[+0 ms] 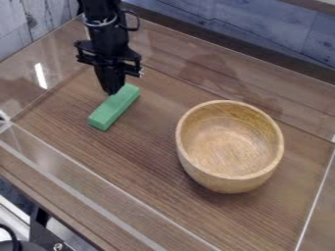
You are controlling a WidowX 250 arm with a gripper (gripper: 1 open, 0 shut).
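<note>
A black gripper [110, 65] hangs over the table's upper left, just behind a green rectangular block [114, 107] that lies flat on the wood. Whether its fingers are open or shut is hard to make out at this size. A large light tan bowl [229, 140] sits to the right of the block.
The wooden table [157, 201] is bare in front of the block and at the back right. Dark space shows past the table's edge at the lower left, and blue-grey wooden boards at the upper right.
</note>
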